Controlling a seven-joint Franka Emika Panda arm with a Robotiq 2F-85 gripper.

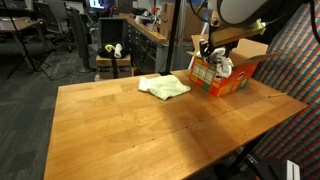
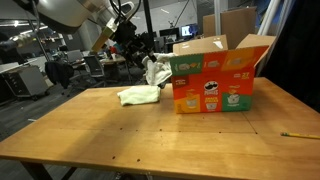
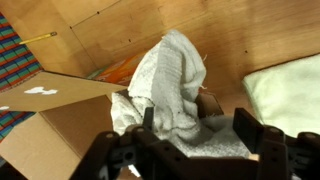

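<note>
A whitish-grey cloth [image 3: 172, 85] hangs over the edge of the open cardboard box [image 2: 213, 88], partly outside it. My gripper is right at the cloth, its dark fingers [image 3: 150, 119] spread apart with cloth showing in the gap. Whether the fingers touch the cloth cannot be told. From the side, the cloth [image 2: 157, 71] is below the gripper at the box's left side. A second, pale cloth [image 1: 163, 87] lies flat on the table, apart from the box.
The wooden table [image 1: 120, 125] is clear across its front and left. A box flap [image 3: 55, 92] sticks out near the gripper. A thin pencil-like stick [image 2: 298, 135] lies right of the box.
</note>
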